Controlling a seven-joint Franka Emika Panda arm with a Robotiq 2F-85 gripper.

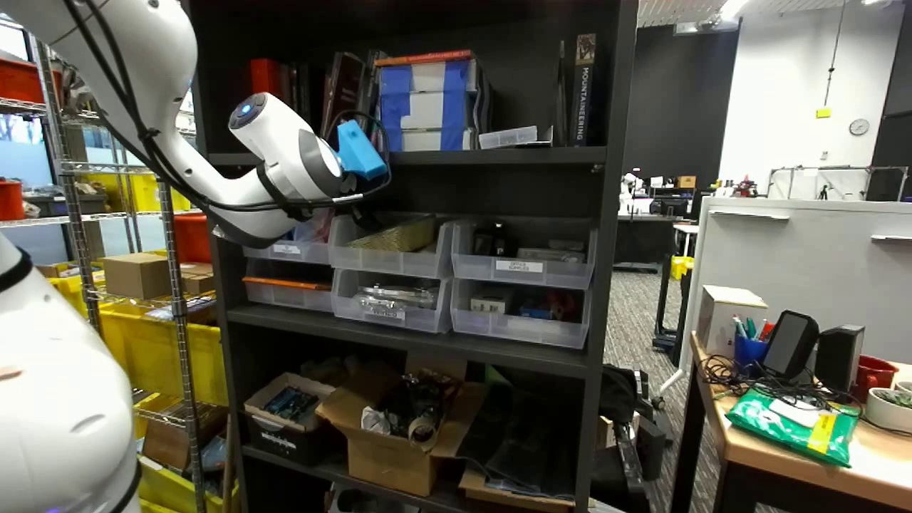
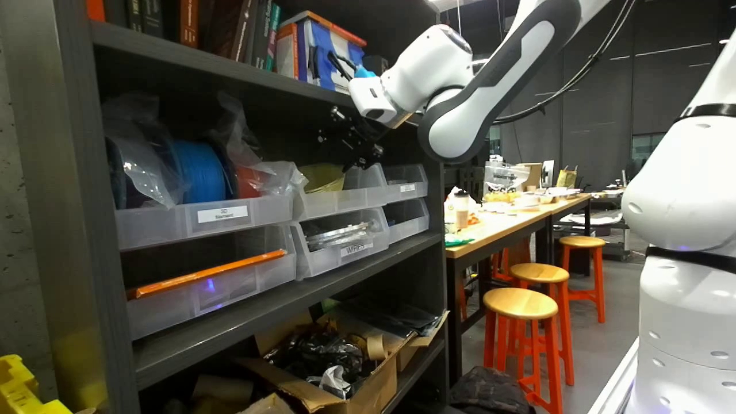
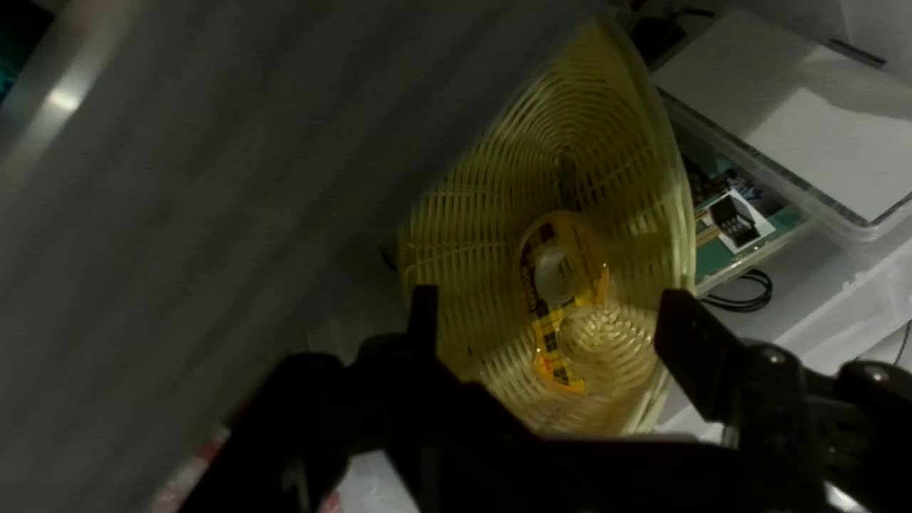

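Observation:
My gripper is open in the wrist view, its two dark fingers (image 3: 425, 320) wide apart with nothing held between them. Beyond them, a yellow woven basket (image 3: 479, 231) lies tilted, and inside it is a clear, orange-and-yellow packaged roll that looks like tape (image 3: 544, 338). From the side, the black gripper (image 2: 350, 144) hangs just above the basket (image 2: 324, 178), which sits in the upper middle clear bin (image 2: 331, 202). Exterior view 1 shows the basket (image 1: 397, 235) too, while the dark fingers are hard to make out against the shelf.
A shelf board (image 1: 513, 157) with books and boxes runs close above the gripper. Clear bins with spools (image 2: 200, 172) and with office items (image 1: 521, 272) flank the basket's bin. In the wrist view, a blurred grey surface (image 3: 214, 214) fills the left side.

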